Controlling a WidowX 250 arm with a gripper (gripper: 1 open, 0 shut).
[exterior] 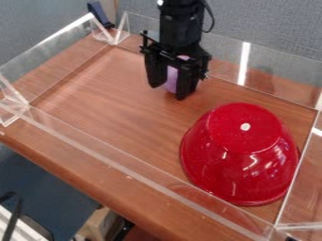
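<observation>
My black gripper [170, 73] hangs at the top centre of the camera view, low over the back of the wooden table. A purple object [180, 62] sits behind and between its fingers, mostly hidden by them; whether the fingers grip it I cannot tell. A large red upturned bowl [238, 151] rests at the right front of the table.
Clear plastic walls [75, 131] border the table [107, 104]. The left and middle of the surface are bare. Blue floor shows beyond the left edge, with a light wooden block [98, 224] below the front edge.
</observation>
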